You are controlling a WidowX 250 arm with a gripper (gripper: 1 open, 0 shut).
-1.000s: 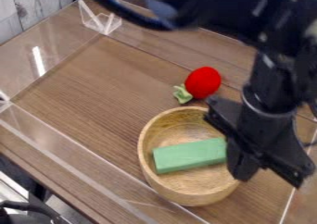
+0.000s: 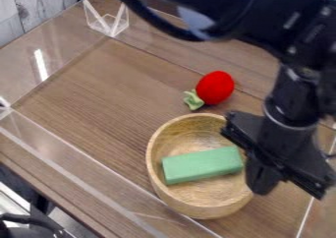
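Observation:
A wooden bowl (image 2: 197, 195) sits in the lower middle with a green block (image 2: 201, 165) lying in it. A red tomato-like object with a green top (image 2: 215, 88) lies behind the bowl. The large dark gripper (image 2: 269, 163) hangs at the right, over the bowl's right edge, partly hiding it. Its fingertips are hard to make out, and I see nothing held; it looks shut.
The wooden table (image 2: 92, 104) is mostly clear on the left. A clear plastic stand (image 2: 110, 21) stands at the back left. Dark cables lie at the bottom left edge.
The gripper has moved slightly to the right since about a second ago. Bowl, block and red object look unmoved.

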